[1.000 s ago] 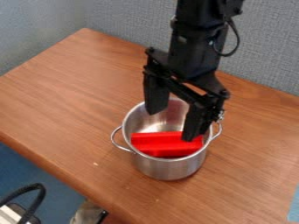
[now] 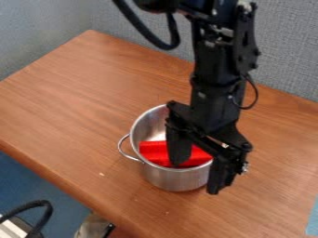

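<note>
A steel pot [image 2: 172, 178] with loop handles stands on the wooden table. A red object [image 2: 156, 152] lies inside it. My black gripper [image 2: 196, 164] is lowered into the pot over the red object, its two fingers apart, one inside the pot and the other at the right rim. The fingers partly hide the red object, and whether they touch it is unclear.
The wooden table [image 2: 87, 93] is clear to the left and behind. Grey panels [image 2: 285, 56] border the back. Some equipment with a black cable sits off the table at the lower left.
My gripper has come down and toward the right over the pot, its fingers now lower around the red object. The pot looks unmoved.
</note>
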